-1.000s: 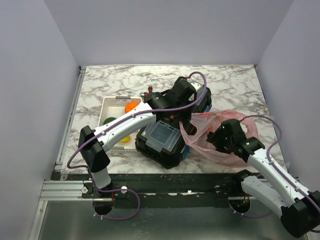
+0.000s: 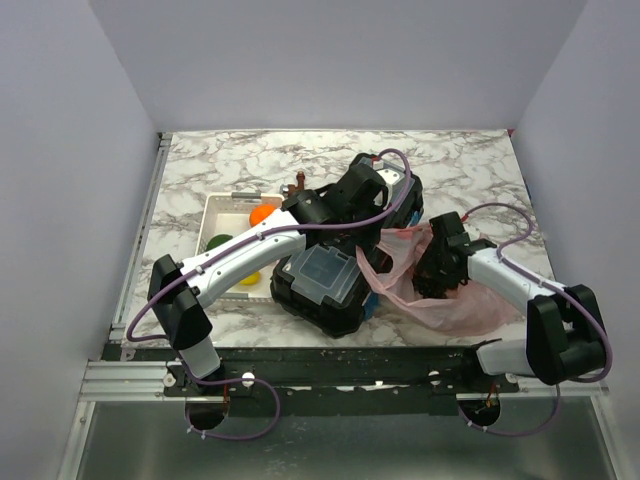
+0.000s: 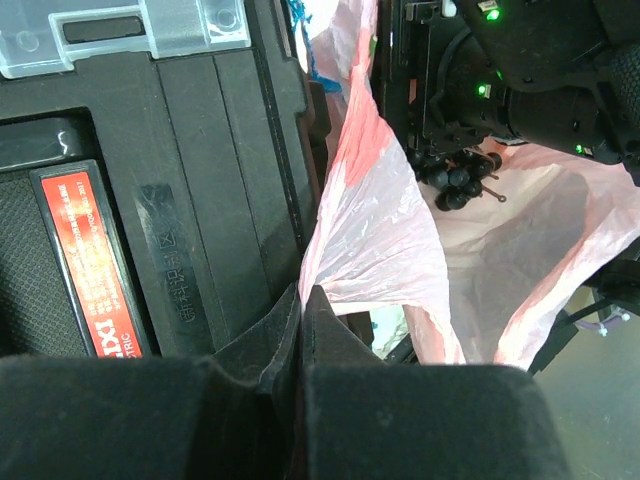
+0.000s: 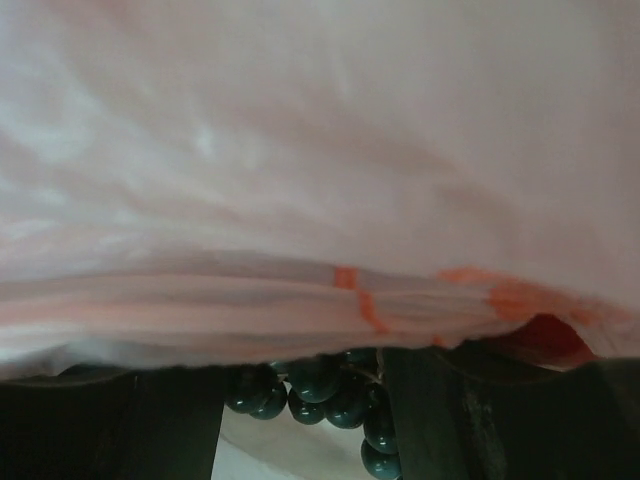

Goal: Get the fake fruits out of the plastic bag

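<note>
The pink plastic bag (image 2: 470, 312) lies spread at the right of the table, its mouth open upward. Its rim is pinched at the tips of my left gripper, which is shut on the thin plastic and holds that side up. Inside the bag is a bunch of dark grapes (image 3: 460, 178). My right gripper reaches into the bag, fingers apart, with the grapes (image 4: 315, 385) showing between them. Whether both fingers touch the bunch cannot be told. A fold of the bag covers the upper part of the right wrist view.
A white basket (image 2: 207, 222) at the left holds an orange fruit (image 2: 262, 214), a green one (image 2: 219, 241) and a yellow one (image 2: 251, 278). Black cases (image 2: 322, 278) stand between basket and bag. Marble tabletop (image 2: 450, 150) is bare at the back right.
The right arm has swung inward from the front right, and its gripper has come down over the grapes in the bag. My left gripper has stayed nearly still, keeping its hold on the rim.
</note>
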